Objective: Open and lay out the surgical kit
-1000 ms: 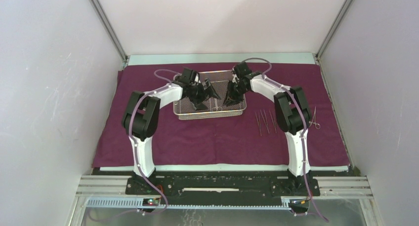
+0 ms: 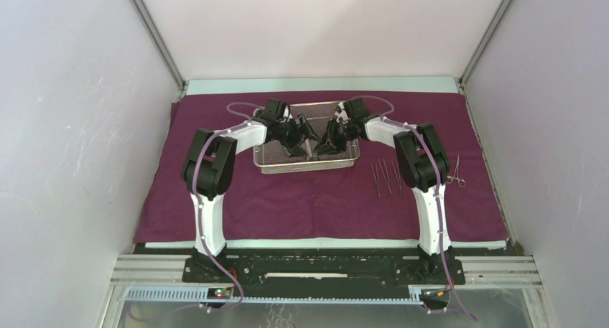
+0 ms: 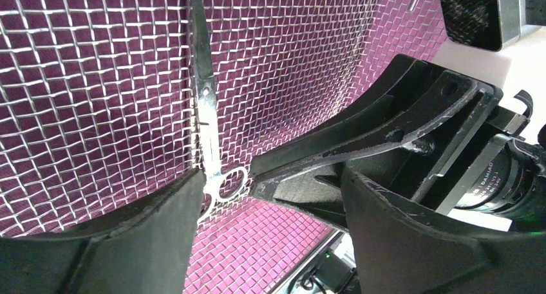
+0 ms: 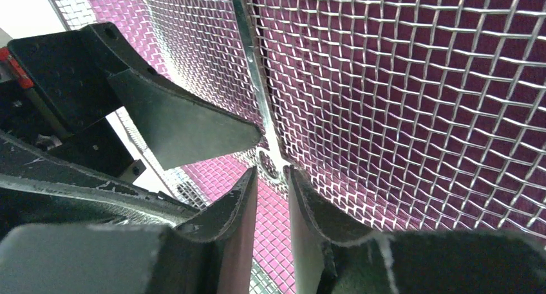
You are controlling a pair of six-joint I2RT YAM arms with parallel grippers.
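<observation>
A slim pair of metal scissors (image 3: 207, 114) lies on the mesh floor of the wire basket (image 2: 309, 168), its ring handles toward the basket's near side. My left gripper (image 2: 306, 139) is in the basket with its fingers (image 3: 154, 223) apart and a ring handle of the scissors between them. Close to the ring handles is my right gripper; its fingertips stand a narrow gap apart, one on each side of the handle in the right wrist view. Whether they touch the scissors (image 4: 263, 94), I cannot tell.
Right of the basket, several thin instruments (image 2: 388, 179) lie in a row on the purple cloth (image 2: 309, 206). A ring-handled instrument (image 2: 457, 171) lies farther right, beyond my right arm. The two grippers are very close together. The cloth in front and at left is clear.
My right gripper has moved left and slightly down toward the scissors' handles, partly covering them from above. My left arm has shifted only slightly. The basket has slid a little right.
</observation>
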